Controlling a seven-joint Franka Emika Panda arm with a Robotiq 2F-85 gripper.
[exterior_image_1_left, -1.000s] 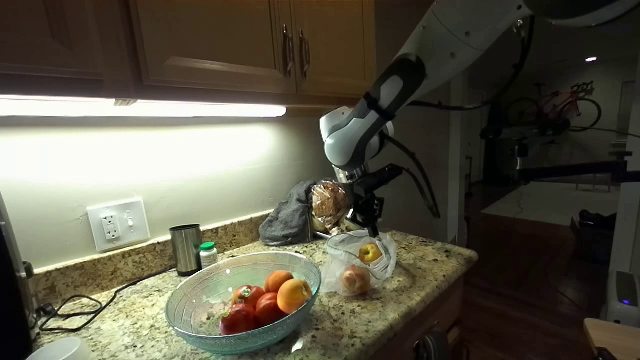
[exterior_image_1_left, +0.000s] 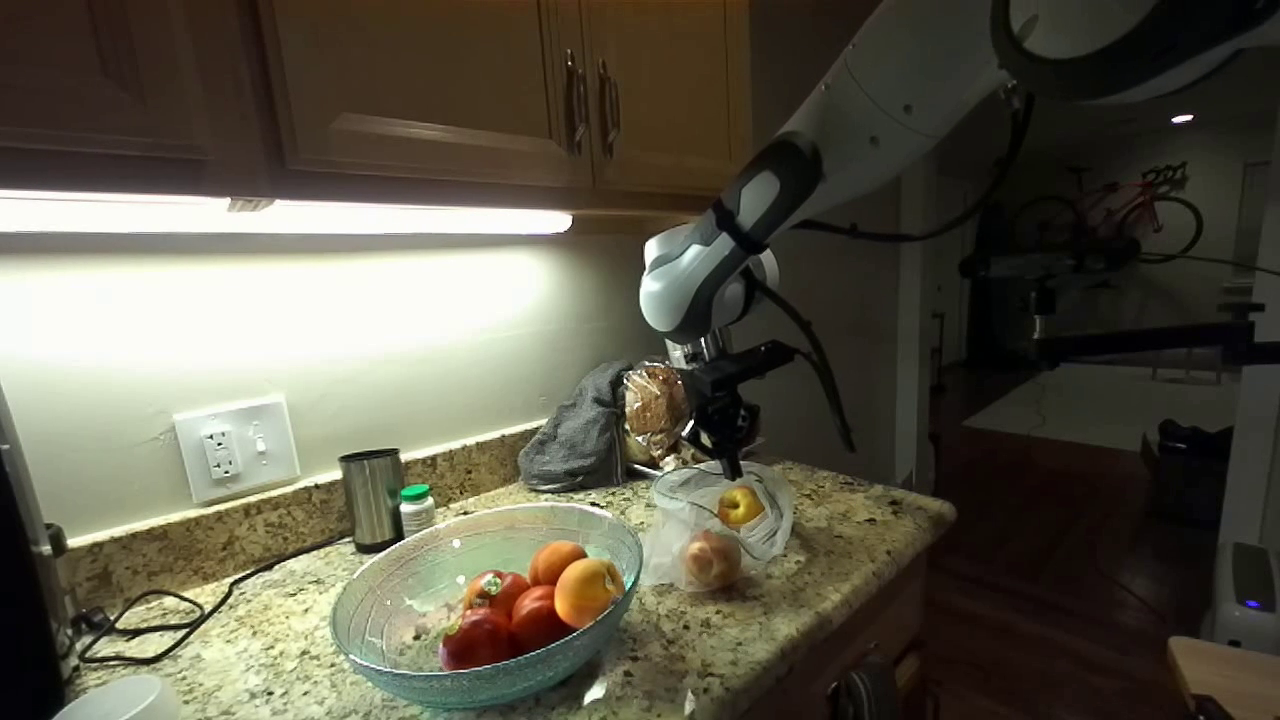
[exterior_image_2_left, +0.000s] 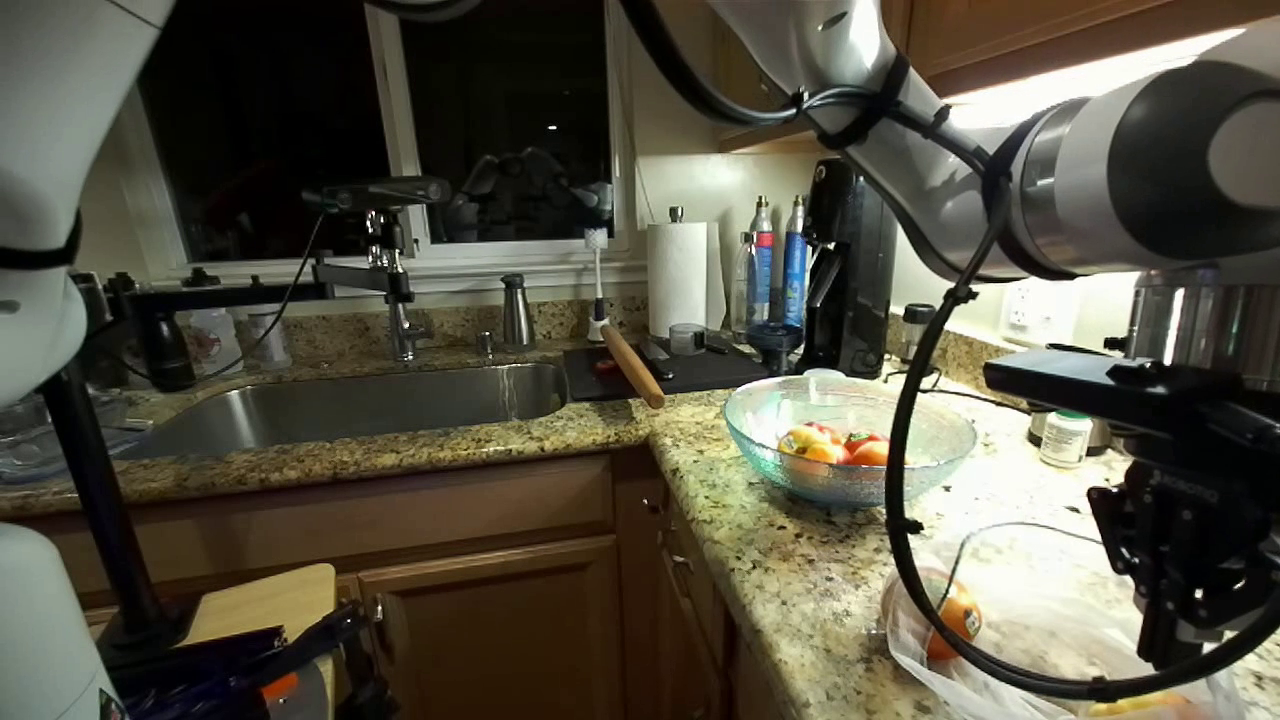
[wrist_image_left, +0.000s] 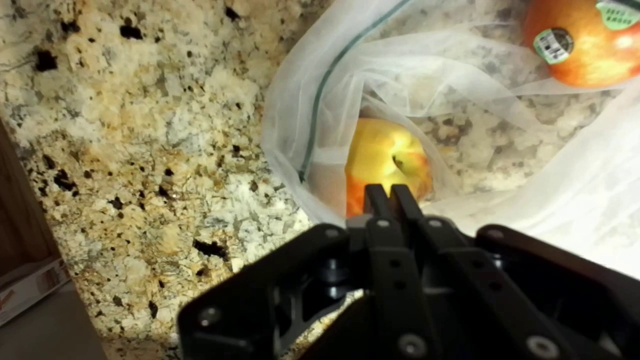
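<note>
A clear plastic bag (exterior_image_1_left: 663, 536) with a dark green edge lies open on the counter. It holds a yellow-red apple (wrist_image_left: 384, 150) and a redder apple (wrist_image_left: 591, 45) with stickers. My gripper points down over the bag, its tips overlapping the yellow apple in the wrist view. Its two slim black fingers (wrist_image_left: 375, 201) stand almost together, and no object shows between them. From the side, the gripper (exterior_image_1_left: 732, 466) appears just above the yellow apple (exterior_image_1_left: 740, 506); whether it touches fruit or plastic is unclear.
A wide glass bowl (exterior_image_1_left: 396, 648) of several fruits stands left of the bag in exterior view 1. Behind are a grey cloth (exterior_image_1_left: 578, 432), wrapped bread (exterior_image_1_left: 655, 408), a steel cup (exterior_image_1_left: 372, 498) and a green-capped bottle (exterior_image_1_left: 416, 510). Bare counter (wrist_image_left: 150, 150) extends toward its edge.
In exterior view 1 the arm and gripper have shifted a little to the left, and the fingertips sit slightly lower. The bag, apples and bowl look unmoved.
</note>
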